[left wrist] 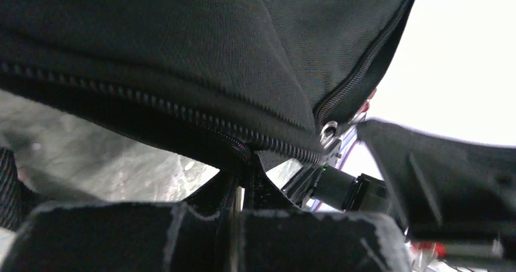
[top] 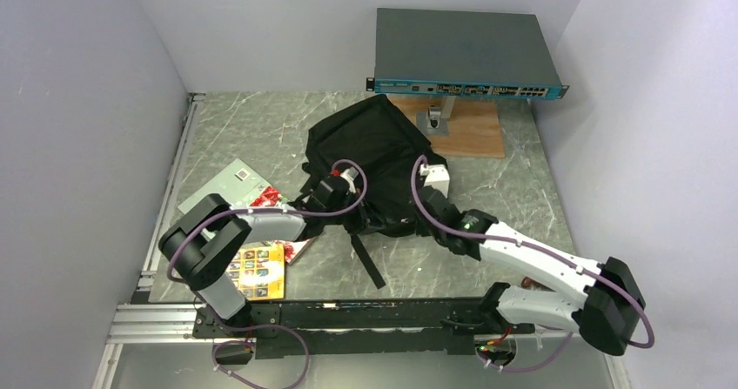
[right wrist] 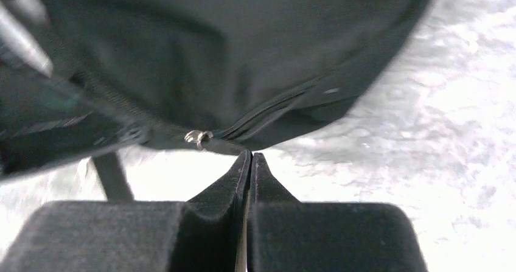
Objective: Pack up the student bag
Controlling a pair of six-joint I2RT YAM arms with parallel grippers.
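Observation:
The black bag (top: 374,137) lies in the middle of the table, its front edge between my two grippers. In the left wrist view, my left gripper is shut on the bag's zippered edge (left wrist: 152,101), which puckers into the fingertips. My right gripper is shut at the other side of the opening, where the bag's edge (right wrist: 286,126) narrows to a point at its tips. A metal zipper pull (right wrist: 198,137) sits just left of those tips. The bag's inside is hidden.
At the left lie a pale green book (top: 224,189), a red-and-white one (top: 296,248) and a yellow one (top: 261,276), partly under my left arm. A black strap (top: 368,263) trails toward the front. A dark rack device (top: 461,50) overhangs a wooden board (top: 479,132) at the back.

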